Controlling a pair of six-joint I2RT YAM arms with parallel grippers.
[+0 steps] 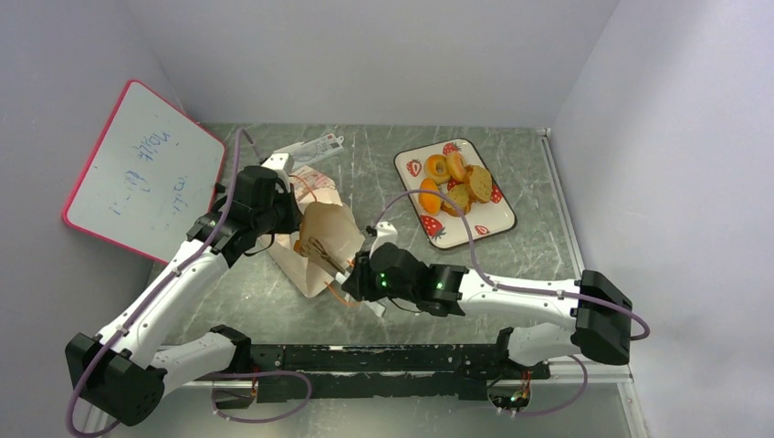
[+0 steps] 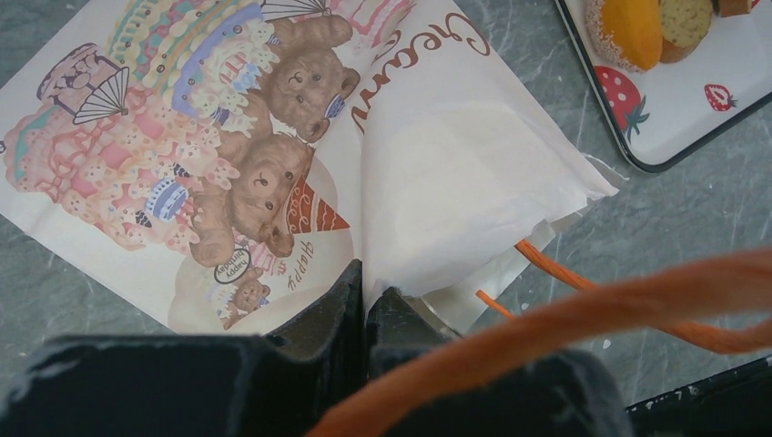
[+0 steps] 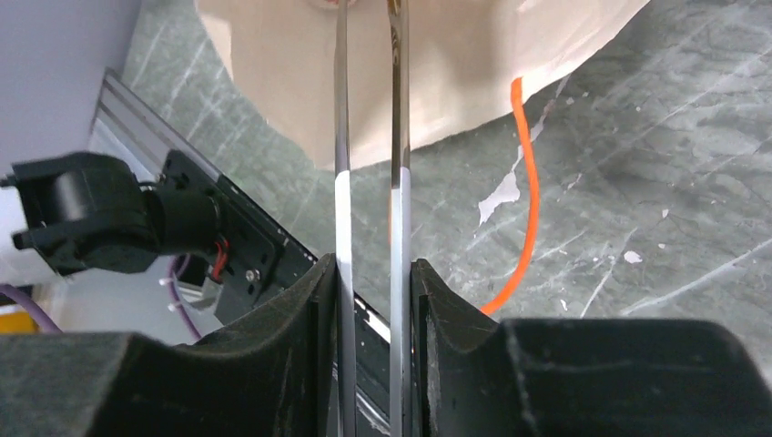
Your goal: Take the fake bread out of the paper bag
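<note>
The white paper bag [image 1: 324,224] lies with its mouth facing right; in the left wrist view its printed side [image 2: 228,155] shows bears. My left gripper is shut on the bag's rim. My right gripper [image 1: 324,255] reaches with metal tongs into the bag; in the right wrist view the tongs' arms [image 3: 401,109] stand slightly apart, their tips out of frame at the top, so what is between them is hidden. A small orange piece, likely bread [image 1: 298,246], shows inside the bag. Orange handles [image 3: 528,182] hang from the bag.
A strawberry tray [image 1: 497,219] with several bread pieces sits at the right. A whiteboard [image 1: 141,173] leans at the left, with a flat card [image 1: 310,150] behind the bag. Bare counter surrounds the tray.
</note>
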